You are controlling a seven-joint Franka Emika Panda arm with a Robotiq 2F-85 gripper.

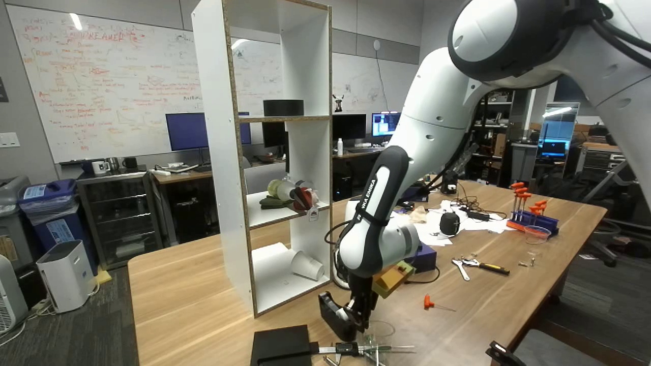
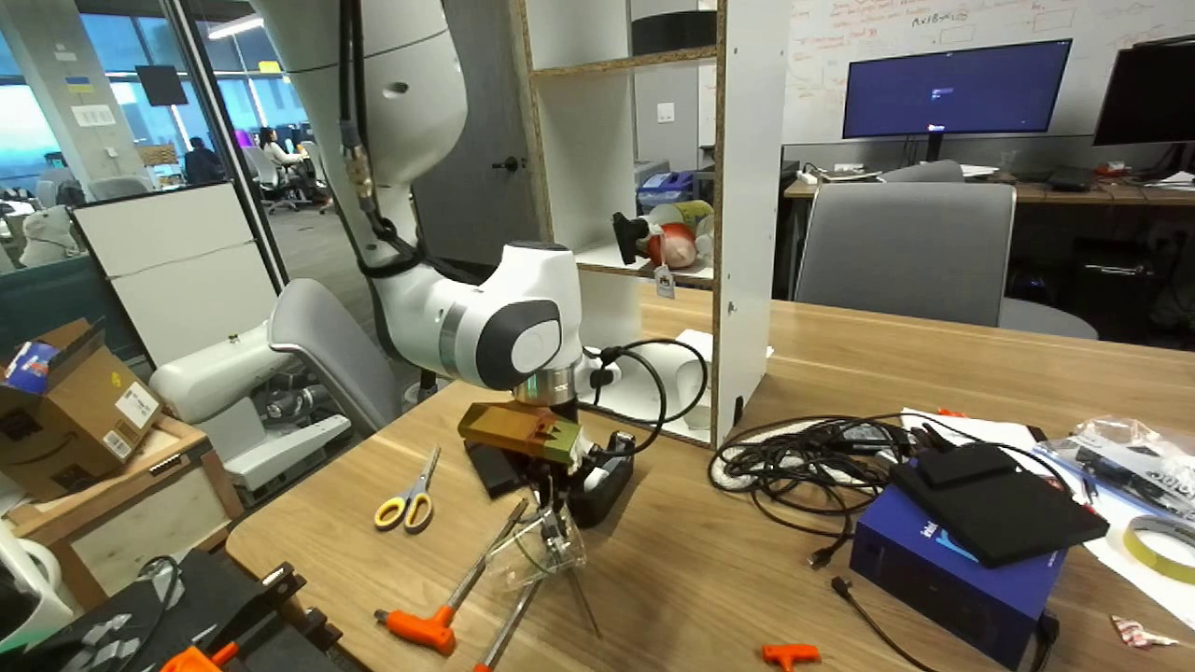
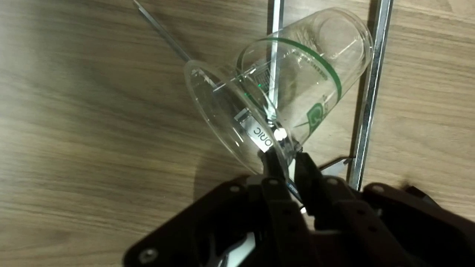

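A clear plastic cup (image 3: 307,75) with a green band and green print lies tilted in the wrist view, its wide mouth facing left. Its rim runs down to my gripper, where the fingers are closed with the thin rim between them. In exterior view 2 the cup (image 2: 538,554) is just beneath my gripper (image 2: 549,510), close over the table. Tools show through its clear wall. Exterior view 1 shows my gripper (image 1: 363,326) low beside the black tape dispenser (image 1: 336,316), the cup only faintly visible.
Long metal tool shafts (image 3: 372,102) lie under and beside the cup. Near them are a caliper (image 1: 348,348), a black box (image 1: 282,346) and scissors (image 2: 409,504). A white shelf unit (image 1: 238,183) stands behind. Wood is clear left of the cup in the wrist view.
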